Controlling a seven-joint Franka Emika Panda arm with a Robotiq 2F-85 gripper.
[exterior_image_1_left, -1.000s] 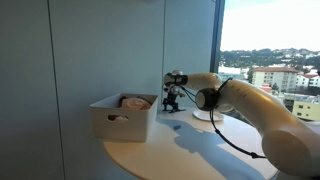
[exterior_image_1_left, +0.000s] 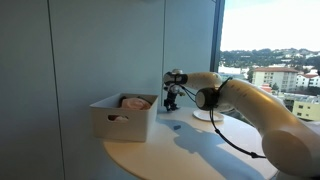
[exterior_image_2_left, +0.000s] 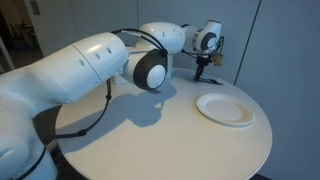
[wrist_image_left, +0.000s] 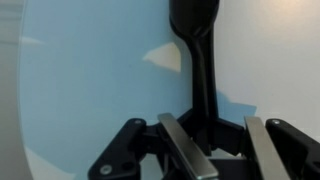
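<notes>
A black spoon-like utensil (wrist_image_left: 203, 75) lies on the light tabletop in the wrist view, its rounded end pointing away and its handle running down toward my gripper. The fingers look shut, and the dark handle merges with the black finger parts. Whether the handle sits between the fingers or just beyond them cannot be told. From the second exterior view, my gripper (exterior_image_2_left: 198, 76) is down at the table's far side, with the dark utensil (exterior_image_2_left: 212, 82) extending beside it. In the first exterior view the gripper (exterior_image_1_left: 170, 105) is small and its fingertips are unclear.
A pale bin (exterior_image_1_left: 124, 120) holding a pinkish-brown item (exterior_image_1_left: 134, 102) stands at the table's left side. The white plate (exterior_image_2_left: 225, 110) lies to the right of the gripper in the second exterior view. A small blue object (exterior_image_1_left: 177, 127) rests nearer the front; a wall closes off the back.
</notes>
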